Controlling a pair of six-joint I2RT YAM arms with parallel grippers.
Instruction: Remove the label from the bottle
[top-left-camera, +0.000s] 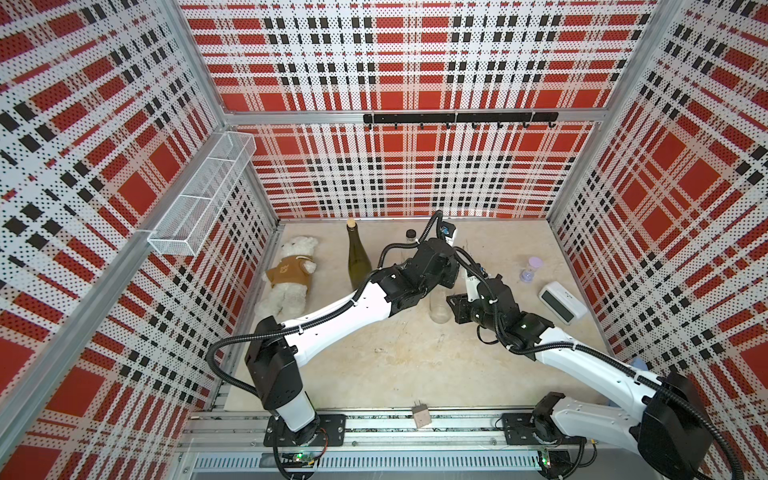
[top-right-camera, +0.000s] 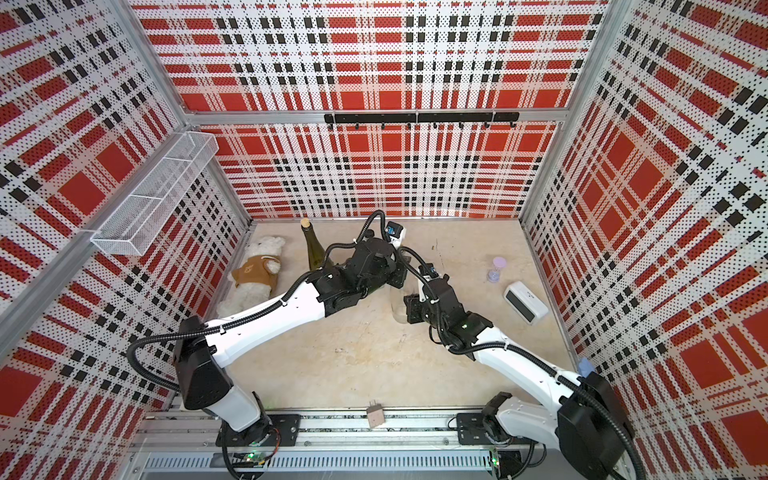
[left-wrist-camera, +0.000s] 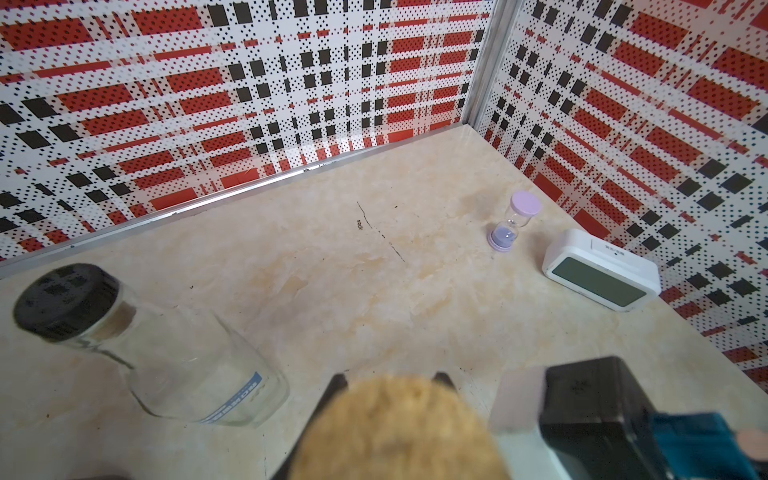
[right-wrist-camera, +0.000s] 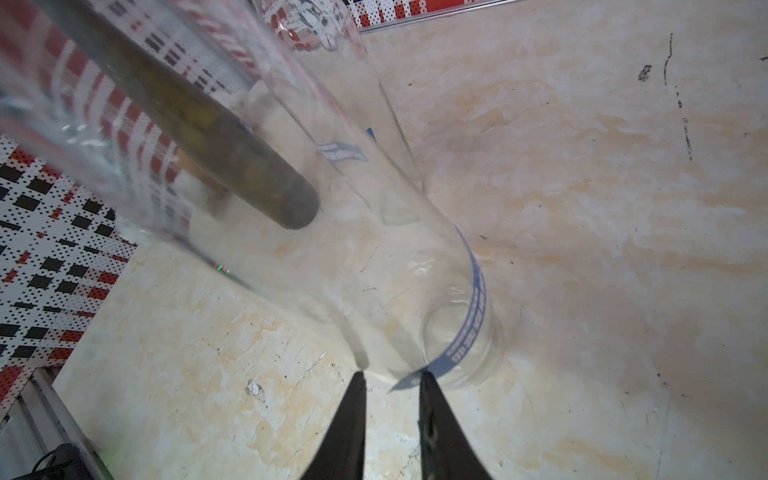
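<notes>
A clear glass bottle (right-wrist-camera: 336, 264) with a blue-and-white label band (right-wrist-camera: 468, 328) near its base stands mid-table. In the left wrist view, its cork top (left-wrist-camera: 396, 432) fills the space between the fingertips of my left gripper, shut on it. My right gripper is part open beside the bottle's base, its fingertips at the lower end of the label; whether they touch it is unclear. In both top views the arms largely hide the bottle.
A black-capped clear bottle (left-wrist-camera: 200, 368) stands behind. A green bottle (top-left-camera: 358, 256) and teddy bear (top-left-camera: 288, 276) are at left, an hourglass (left-wrist-camera: 504, 236) and white clock (left-wrist-camera: 600, 272) at right. The front of the table is clear.
</notes>
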